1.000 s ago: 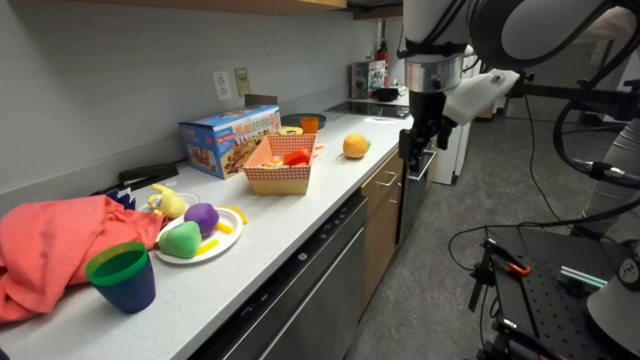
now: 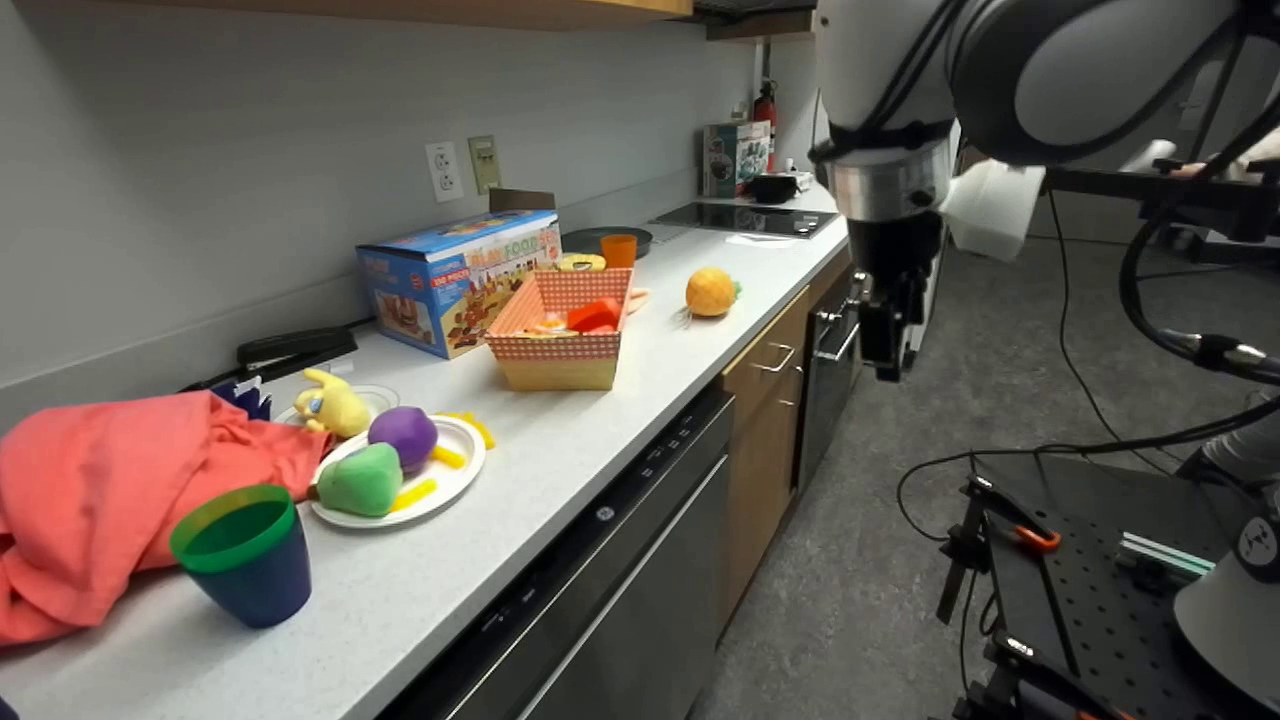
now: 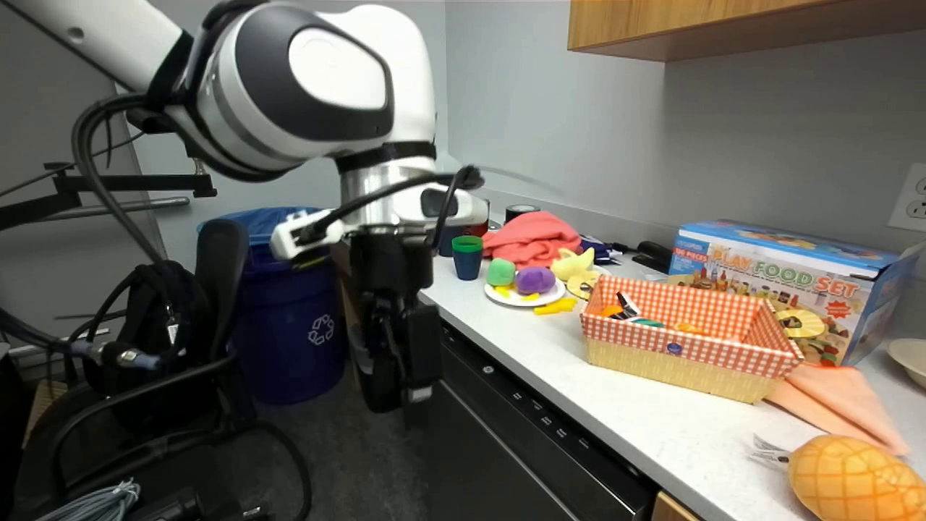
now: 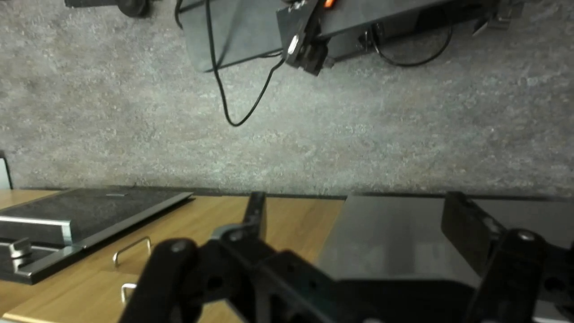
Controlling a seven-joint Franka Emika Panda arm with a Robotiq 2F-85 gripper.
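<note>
My gripper is open in the wrist view, its two dark fingers wide apart with only floor and cabinet fronts behind the gap. In exterior view 1 the gripper (image 2: pixel 888 354) hangs over the floor, off the counter's front edge. On the counter, a white plate (image 2: pixel 465 480) carries a green pear (image 2: pixel 360 480), a purple toy (image 2: pixel 403 437) and yellow sticks. A yellow toy (image 2: pixel 336 404) lies behind it. The red-checked basket (image 3: pixel 686 373) holds several small pieces. A toy pineapple (image 3: pixel 855 477) rests farther along the counter.
A blue cup (image 2: pixel 256 582) with a green rim stands by a coral cloth (image 2: pixel 144 492) at the near end. The play food box (image 2: pixel 462 282) sits behind the basket. Counter space between basket and pineapple holds a peach-coloured napkin and a fork. Cables (image 4: pixel 223 102) hang near the robot's stand.
In exterior view 1 my arm has shifted to the right and the gripper has turned and dropped slightly, away from the counter edge. The counter items look unmoved.
</note>
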